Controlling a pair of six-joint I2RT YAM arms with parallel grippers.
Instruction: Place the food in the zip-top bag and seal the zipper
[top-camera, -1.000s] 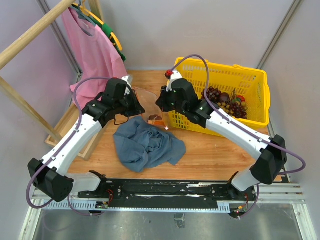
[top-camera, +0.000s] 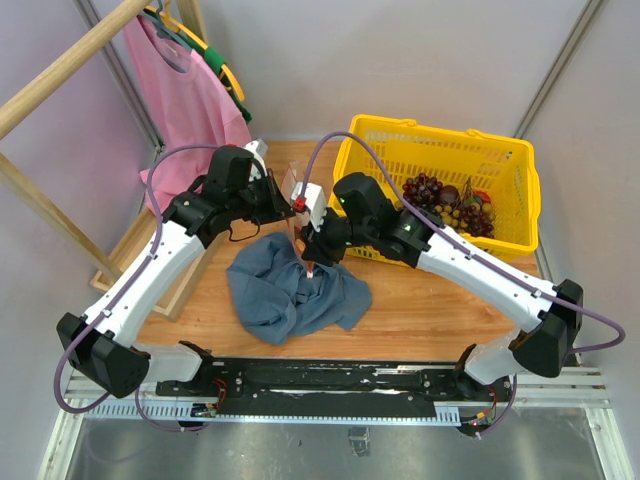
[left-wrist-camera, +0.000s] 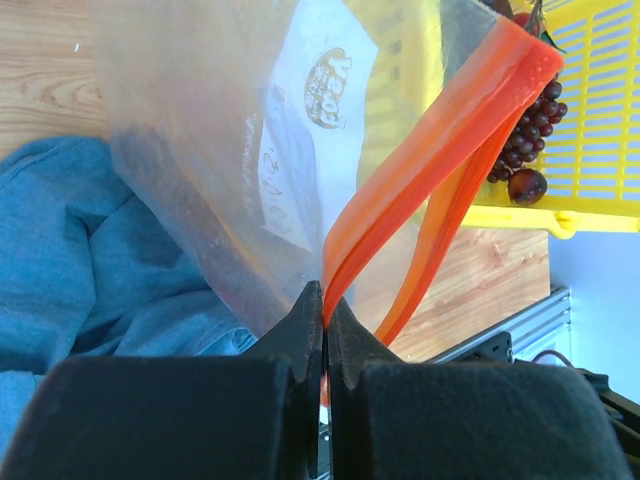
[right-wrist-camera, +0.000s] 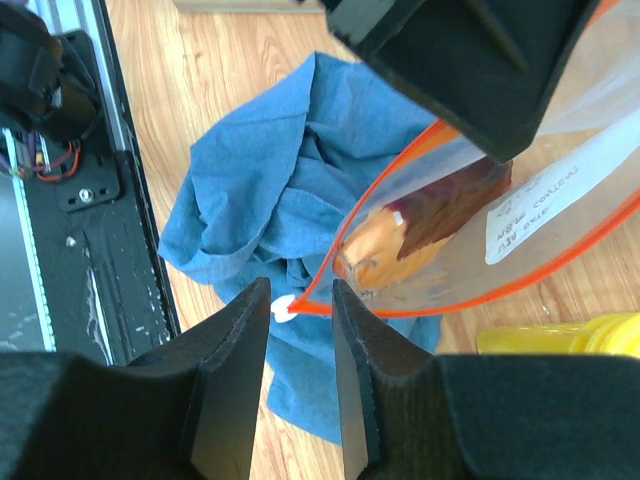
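The clear zip top bag (left-wrist-camera: 210, 130) with an orange zipper rim hangs from my left gripper, which is shut partway along one side of that rim. Its mouth gapes in the right wrist view, where a brown and orange piece of food (right-wrist-camera: 395, 240) shows inside. My right gripper is open. The bag's free zipper corner with a white end piece (right-wrist-camera: 284, 308) appears in line with the gap between its fingertips, without being gripped. From the top, both grippers are close together over the blue cloth (top-camera: 270, 300), and the arms hide most of the bag.
A yellow basket (top-camera: 385, 150) at the back right holds dark grapes (top-camera: 425, 192) and other fruit. On the left, a wooden rack (top-camera: 50, 215) carries a pink shirt (top-camera: 185, 90). Bare table (top-camera: 430, 320) lies at the front right.
A second ago the bag was spread between both grippers. Its right corner is now farther left than it was a second ago. The right gripper has since moved left and forward to that corner; the left stayed nearly still.
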